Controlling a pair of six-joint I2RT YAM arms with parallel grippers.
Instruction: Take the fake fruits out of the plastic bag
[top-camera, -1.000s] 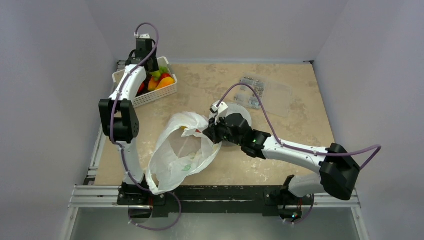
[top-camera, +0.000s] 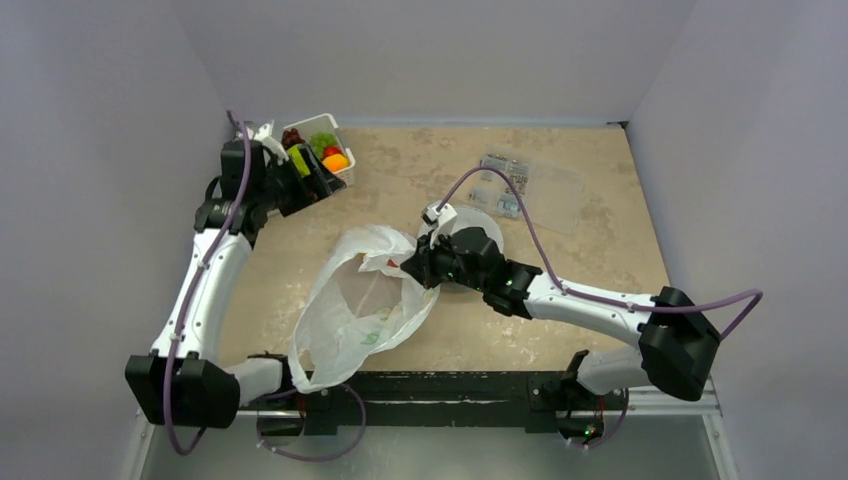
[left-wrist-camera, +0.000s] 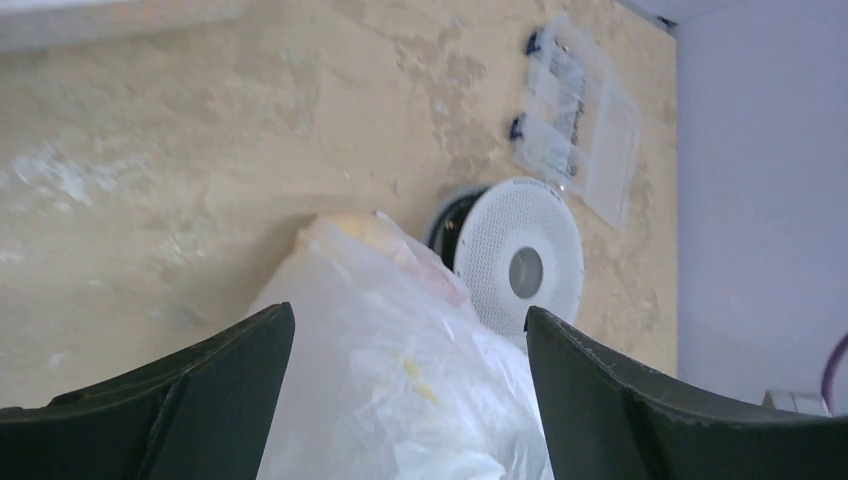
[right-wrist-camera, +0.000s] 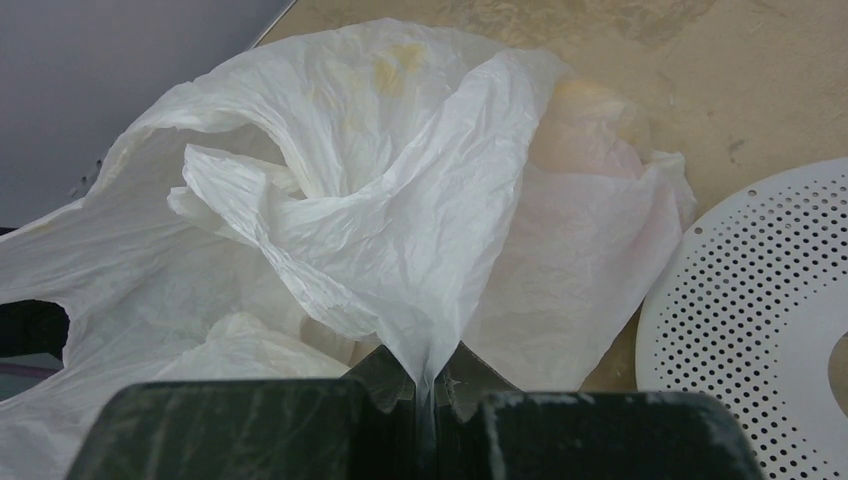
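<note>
A white plastic bag (top-camera: 350, 320) lies at the front middle, its mouth facing forward-left, with red, yellow and pinkish contents showing faintly through it in the top and right wrist views. My right gripper is shut on a twisted upper fold of the bag (right-wrist-camera: 380, 230). My left gripper (top-camera: 320, 185) is over the front of the white basket (top-camera: 345, 172) of fake fruits, fingers apart, with nothing seen between them; in the left wrist view it faces down toward the bag (left-wrist-camera: 390, 390).
A white perforated round lid or dish (left-wrist-camera: 515, 230) sits right of the bag, partly under my right arm. A clear parts case (top-camera: 530, 190) lies at the back right. The table between basket and case (top-camera: 400, 160) is clear.
My left arm has swung back from over the basket's back part toward the front and turned toward the bag. The right arm is nearly still.
</note>
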